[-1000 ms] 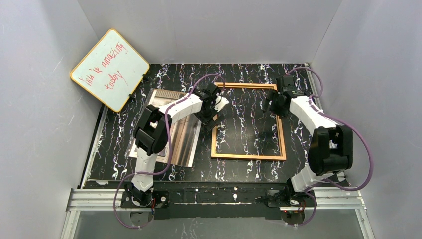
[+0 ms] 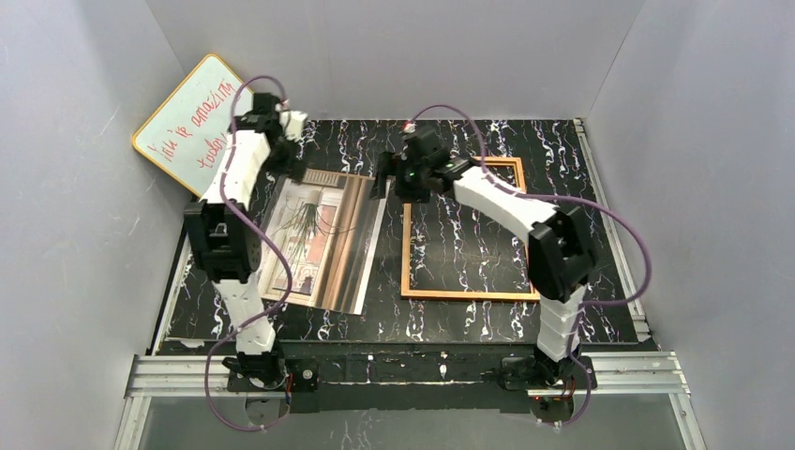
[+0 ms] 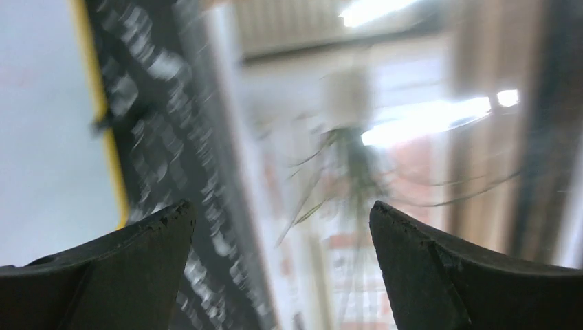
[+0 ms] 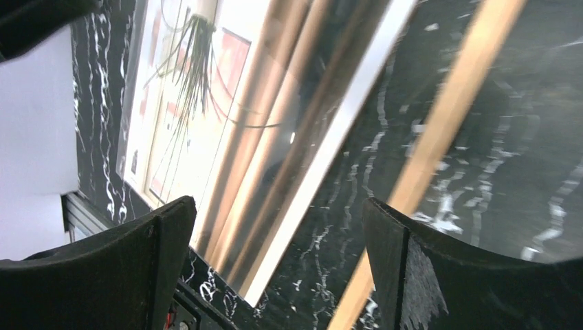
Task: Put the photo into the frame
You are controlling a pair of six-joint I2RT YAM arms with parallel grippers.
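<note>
The photo, a glossy sheet printed with a plant and brown vertical bands, lies on the left half of the table. To its right rests the empty wooden frame, with the dark tabletop showing through it. My left gripper is open near the photo's far left corner; the left wrist view is blurred. Between the photo's far right corner and the frame, my right gripper hovers open. In the right wrist view the photo's pale right edge and a frame bar run side by side. Neither gripper holds anything.
A whiteboard with red writing leans at the back left, close to my left arm. A narrow strip of bare marbled table separates photo and frame. The tabletop inside the frame is clear.
My left arm has swung left from the frame's left side to the photo's far left corner. My right arm has moved left from the frame's right side.
</note>
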